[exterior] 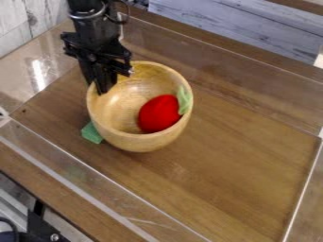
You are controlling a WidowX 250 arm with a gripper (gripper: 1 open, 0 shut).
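The black gripper (101, 68) is shut on the left rim of a wooden bowl (132, 132), its fingertips at the bowl's upper left edge. Inside the bowl, to the right, lies a red oval object (159, 113) with a light green part at its right. A green item (93, 133) shows beside the bowl's lower left, partly hidden by it.
The wooden tray floor (233, 161) is clear to the right and below. Clear-edged walls run along the lower left and the right, and a pale wooden board (252, 28) lies beyond the back edge.
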